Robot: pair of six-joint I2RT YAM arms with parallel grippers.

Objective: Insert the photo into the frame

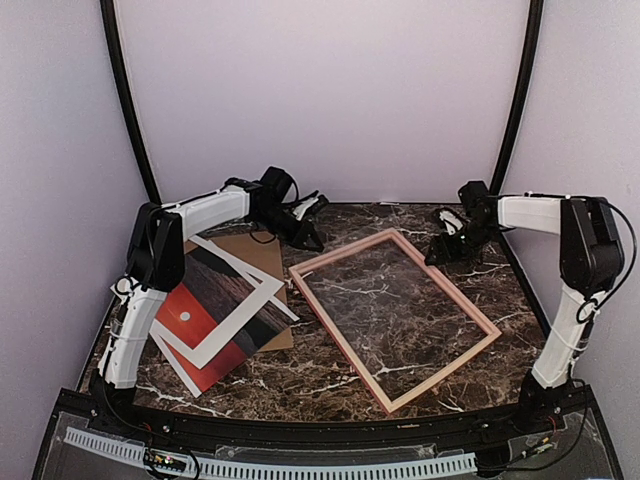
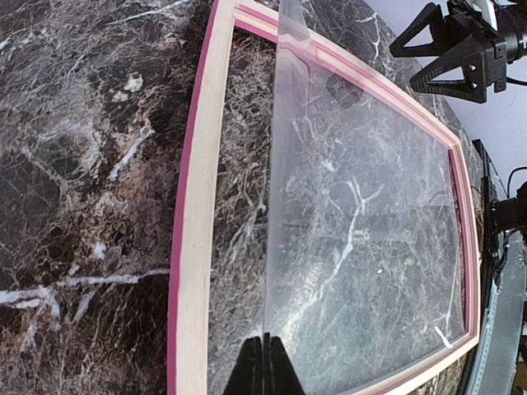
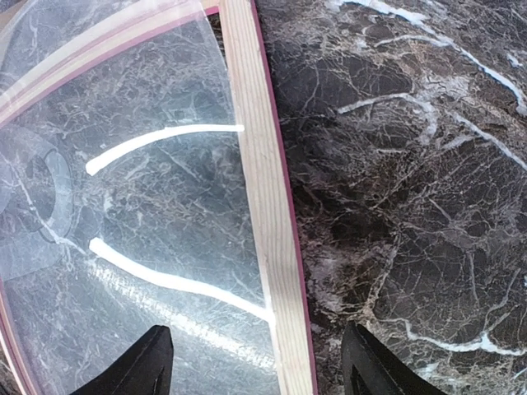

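Observation:
The pale wooden frame [image 1: 350,368] with pink edges lies on the dark marble table, a clear sheet [image 2: 362,214] in it. The sunset photo [image 1: 200,320] lies at the left among white mats and brown board. Over the frame's upper left corner, my left gripper is shut; whether the sheet's edge is between its fingertips is unclear. My right gripper stands open over the frame's right side, seen also in the left wrist view, with nothing between its fingers.
White mats [image 1: 235,322] and a brown backing board [image 1: 276,342] fill the left of the table. Bare marble surrounds the frame, and walls enclose the back and sides.

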